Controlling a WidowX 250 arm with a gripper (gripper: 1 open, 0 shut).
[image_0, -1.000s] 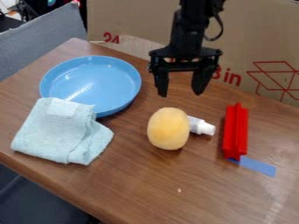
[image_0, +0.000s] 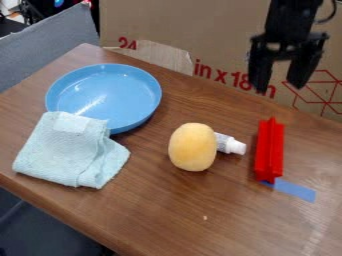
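Note:
The black gripper (image_0: 281, 70) hangs high at the upper right, in front of the cardboard and above the red object, its two fingers apart with nothing between them. A red elongated object (image_0: 269, 150) lies on the wooden table beside blue tape (image_0: 294, 189). A yellow oval object (image_0: 191, 148) sits near the middle, with a small white tube (image_0: 230, 145) just right of it. A blue plate (image_0: 102, 92) is at the left, and a folded pale blue cloth (image_0: 70, 152) lies in front of it.
A cardboard sheet (image_0: 174, 25) stands along the back edge. The front and right of the wooden table (image_0: 187, 215) are mostly bare. A grey surface (image_0: 40, 65) lies beyond the left edge.
The gripper has moved right and upward, from above the middle of the table to the upper right. The objects on the table have not visibly moved.

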